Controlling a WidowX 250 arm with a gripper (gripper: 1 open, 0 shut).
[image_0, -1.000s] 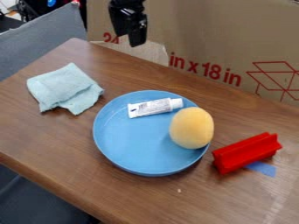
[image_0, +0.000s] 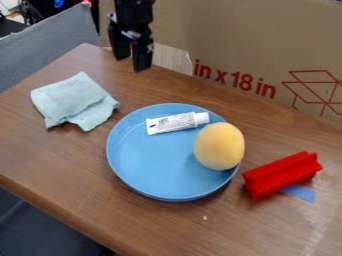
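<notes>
My black gripper (image_0: 131, 52) hangs at the top left, above the back of the wooden table, open and apart from the objects. A blue plate (image_0: 147, 160) holds a white tube (image_0: 177, 122) and a round yellow object (image_0: 218, 146) at its right side. A folded pale cloth (image_0: 74, 100) lies left of the plate, and a red object (image_0: 281, 173) lies to its right, by a piece of blue tape.
A cardboard box (image_0: 267, 50) stands along the back. Bare table (image_0: 67, 155) shows at the front left and behind the plate. Grey fabric lies beyond the left edge.
My gripper has moved down and somewhat left from where it was a second ago. The objects on the table have not moved.
</notes>
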